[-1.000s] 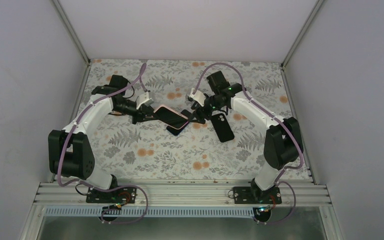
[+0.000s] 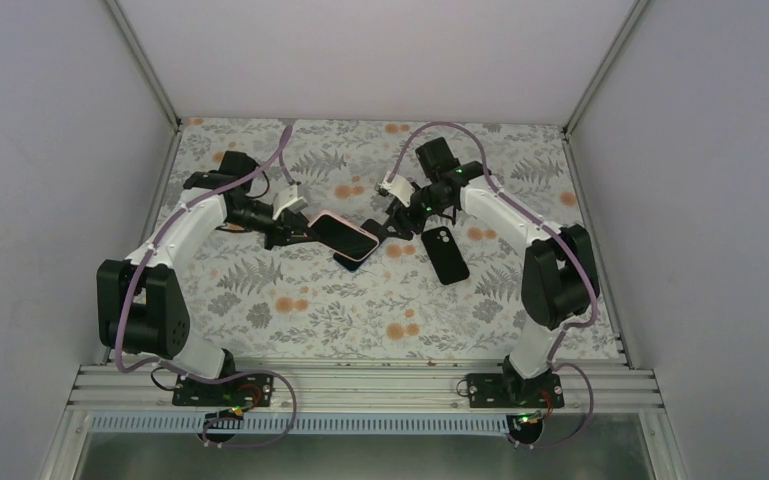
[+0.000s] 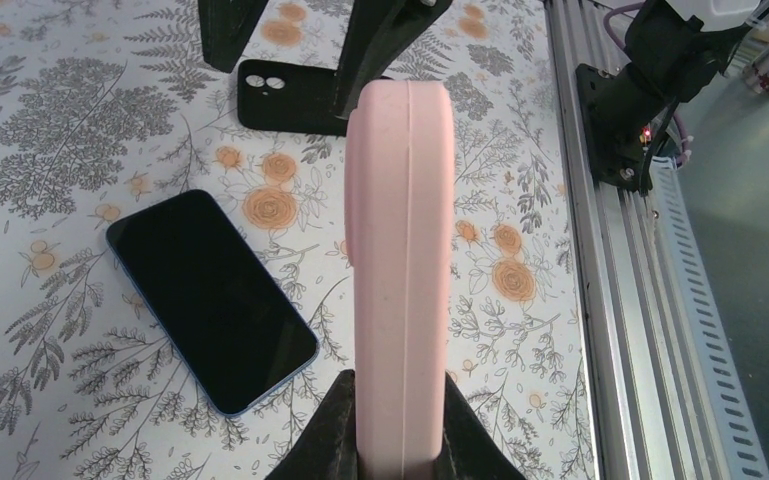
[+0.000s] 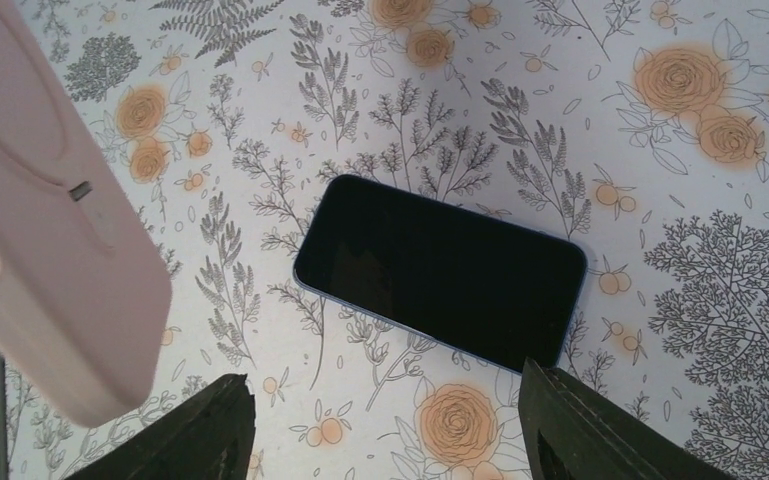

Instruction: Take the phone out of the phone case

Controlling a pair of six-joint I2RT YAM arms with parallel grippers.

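My left gripper [image 2: 307, 231] is shut on a pink-cased phone [image 2: 343, 235] with a dark screen, held above the table. In the left wrist view the pink case's side stands edge-on between the fingers. The pink case [image 4: 90, 300] shows at the left of the right wrist view. I cannot tell exactly where case and phone meet. Near its free end, my right gripper is part open with nothing between its fingers, and it appears clear of the pink case.
A dark phone with a blue edge [image 3: 215, 300] lies flat on the patterned table, partly beneath the held phone in the top view. A black phone-shaped item [image 2: 445, 256] with camera circles lies to the right. The table's front [image 2: 350, 315] is clear.
My right gripper has shifted slightly away from the held phone's corner, and its fingers look wider apart. The left arm and the pink case have stayed still.
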